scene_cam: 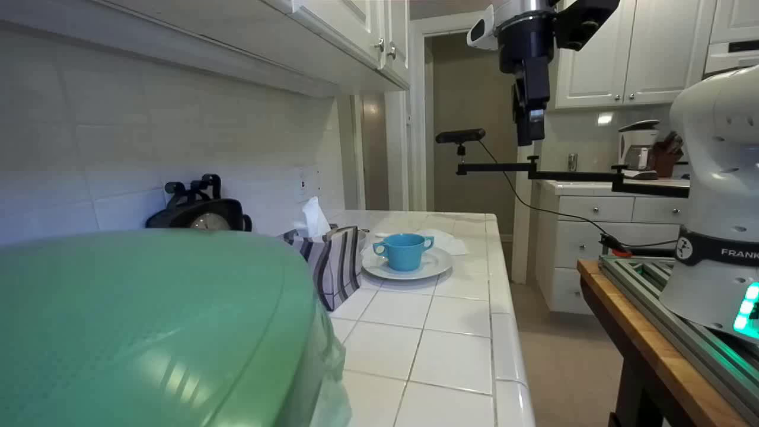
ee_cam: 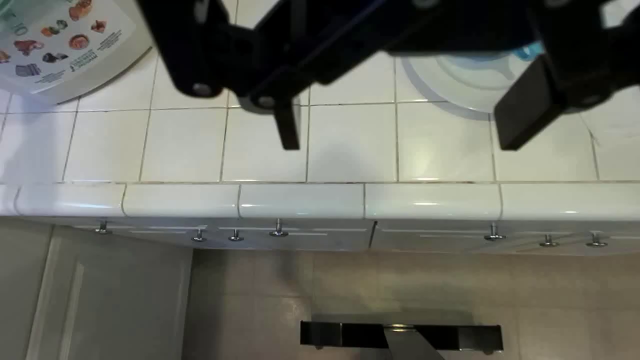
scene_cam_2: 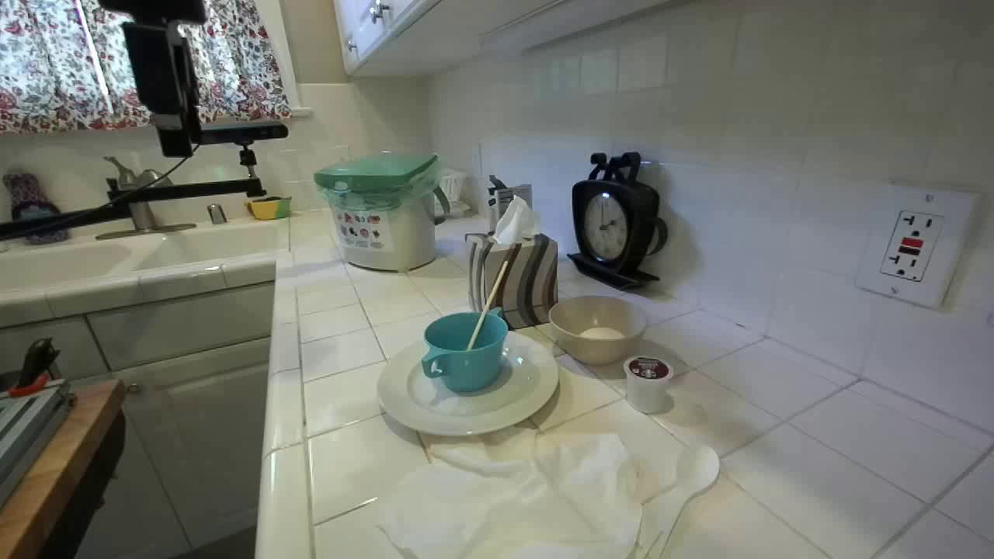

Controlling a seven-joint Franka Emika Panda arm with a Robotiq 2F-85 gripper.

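Note:
High above the counter's front edge hangs my gripper, pointing down and open, with bare tile and part of a plate's rim seen between its spread fingers. In exterior view 2 a blue two-handled cup point(scene_cam_2: 453, 355) stands upright on a white plate point(scene_cam_2: 410, 402), a thin wooden stick point(scene_cam_2: 489, 303) leaning in it. Right of the plate are a beige bowl point(scene_cam_2: 579, 346) with something pale in it and a small white pod cup point(scene_cam_2: 647, 395) with a dark lid. A white plastic spoon point(scene_cam_2: 692, 472) lies beside a crumpled white napkin point(scene_cam_2: 522, 503). In the wrist view the gripper body hides most of the cup.
A striped tissue box point(scene_cam_2: 522, 279) and a black clock-like scale point(scene_cam_2: 610, 223) stand by the wall. A green-lidded bin point(scene_cam_2: 382, 233) occupies the counter near the sink point(scene_cam_2: 205, 247). Bare tile lies between bin and plate. Cabinets point(scene_cam: 341, 28) overhang the counter's wall side.

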